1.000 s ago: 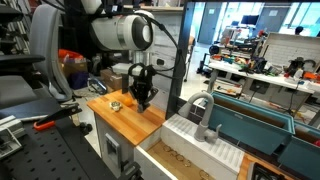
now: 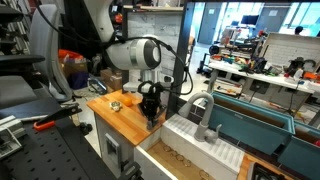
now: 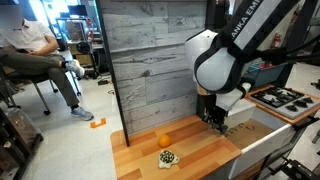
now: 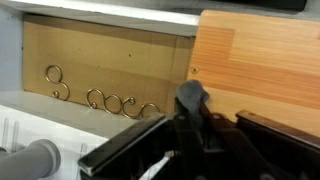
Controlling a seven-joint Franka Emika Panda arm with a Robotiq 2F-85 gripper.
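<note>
My gripper (image 2: 151, 122) points down low over the wooden counter (image 2: 118, 118), close to its edge by the open drawer (image 2: 180, 163). In the wrist view its dark fingers are closed on a small grey-blue item (image 4: 191, 97), whose kind I cannot make out. The wooden surface lies below and to the right of it; the drawer's brown floor (image 4: 105, 66) with several metal rings shows to the left. In the second exterior view the gripper (image 3: 217, 127) is above the counter's right part, and the held item is hard to tell there.
An orange ball (image 3: 164, 141) and a small pale patterned object (image 3: 168, 158) stand on the counter away from the gripper. A grey faucet (image 2: 202, 118) rises beside the drawer. A grey plank wall (image 3: 155, 75) stands behind the counter.
Over the last second my gripper has moved to the right across the counter, toward the drawer side, and come lower. The ball, the pale object and the drawer have stayed put.
</note>
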